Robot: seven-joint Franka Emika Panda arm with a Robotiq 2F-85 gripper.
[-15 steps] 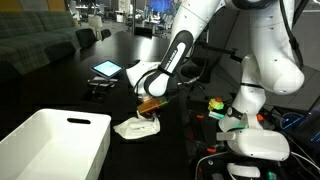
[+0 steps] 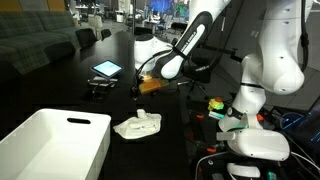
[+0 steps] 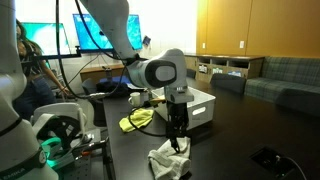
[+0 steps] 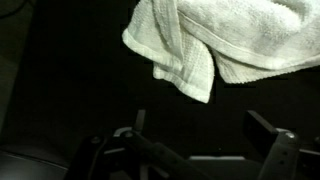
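Observation:
A white cloth lies loosely crumpled on the dark table, with folds across it. In the wrist view the cloth fills the upper part, ahead of the fingers. My gripper is open, its two fingers wide apart at the lower edge, with only dark table showing between them. From outside, the gripper hangs above the table, just behind the cloth in exterior view 1. The other exterior view has the cloth just below the gripper, part of it hidden by the arm.
A large white box stands open at the near left. Farther back lies a tablet-like object. A yellow cloth rests on the table's other side. Bare dark table surrounds the white cloth.
My gripper has risen from low over the cloth and shifted slightly back and left in exterior view 1. The cloth stays on the table, more of it now uncovered.

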